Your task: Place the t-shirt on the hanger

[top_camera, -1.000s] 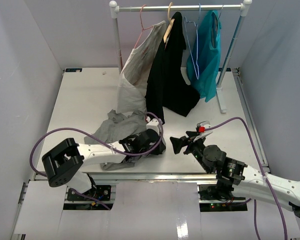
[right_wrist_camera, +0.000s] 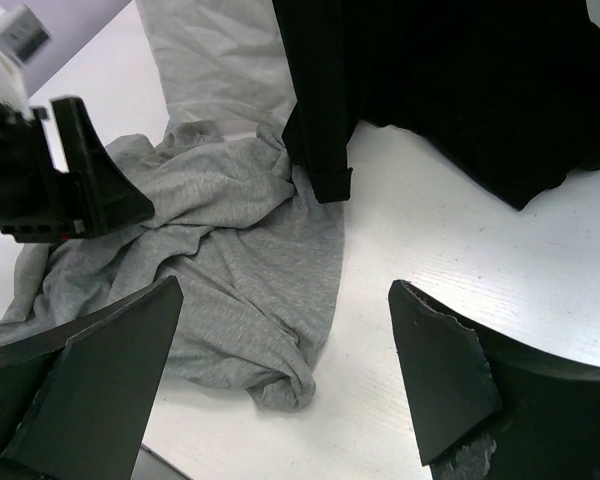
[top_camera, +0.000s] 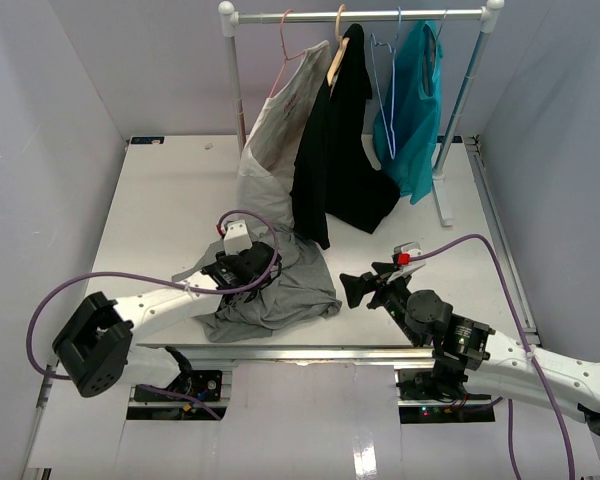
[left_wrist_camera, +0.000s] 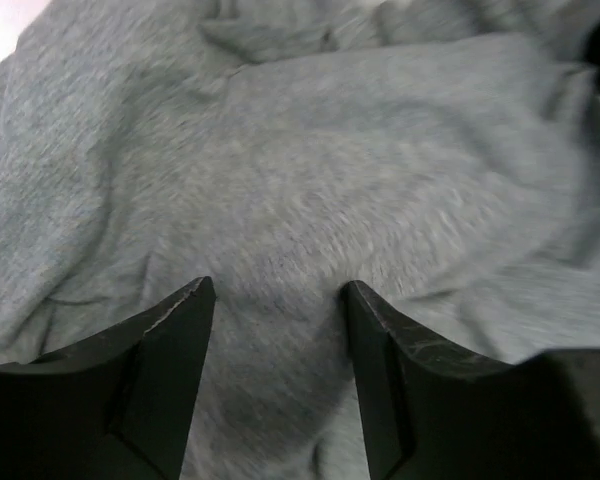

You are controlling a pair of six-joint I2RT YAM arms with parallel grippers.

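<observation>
The grey T-shirt [top_camera: 300,300] lies crumpled on the table, filling most of the left wrist view [left_wrist_camera: 230,160]. My left gripper [top_camera: 242,265] is down over its middle; cloth shows between its fingertips, but whether they grip it is unclear. My right gripper [top_camera: 365,282] stands open right of the shirt, nothing held. A blue empty hanger [top_camera: 392,140] hangs on the rail [top_camera: 360,15].
A white garment [top_camera: 265,170] on a pink hanger, a black garment [top_camera: 350,170] on a wooden hanger and a teal garment [top_camera: 415,120] hang behind. Bare table [top_camera: 160,180] shows at left and right of the shirt.
My left gripper has moved left across the grey T-shirt, and the cloth near the white garment has shifted slightly. The right arm and the hanging blue hanger look unmoved.
</observation>
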